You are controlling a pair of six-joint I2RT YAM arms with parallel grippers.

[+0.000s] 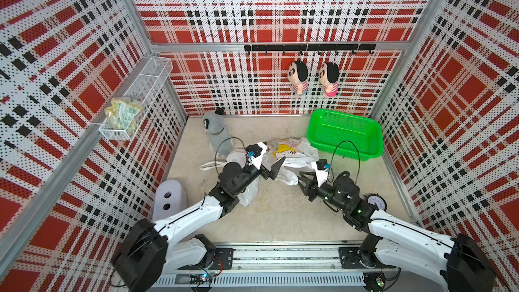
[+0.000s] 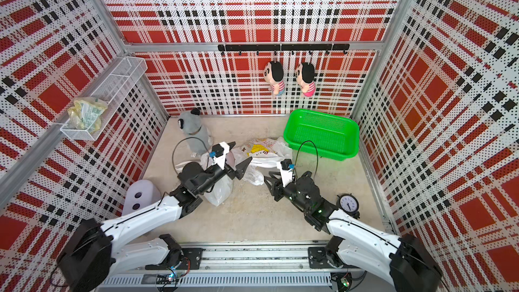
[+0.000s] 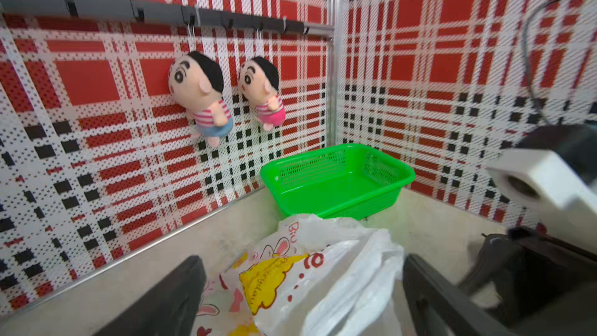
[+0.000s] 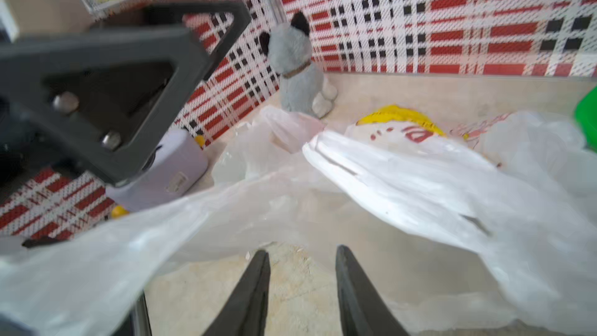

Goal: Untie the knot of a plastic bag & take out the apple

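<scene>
A white plastic bag with yellow print (image 1: pixel 286 148) lies crumpled mid-table, its white twisted top (image 3: pixel 348 286) facing up in the left wrist view. A second pale bag (image 2: pixel 219 189) is to its left, partly under my left arm. My left gripper (image 1: pixel 273 165) stands open above the left side of the bags. My right gripper (image 1: pixel 305 183) is low at the printed bag's front right; loose plastic (image 4: pixel 404 199) spreads before it, none clearly held, and its narrow gap's state is hard to tell. No apple is clearly visible.
A green basket (image 1: pixel 344 132) stands back right, a grey plush toy (image 1: pixel 216 129) back left, a lilac object (image 1: pixel 168 200) left, a clock (image 2: pixel 347 203) front right. Two dolls (image 1: pixel 297 78) hang on the back wall. The front middle is clear.
</scene>
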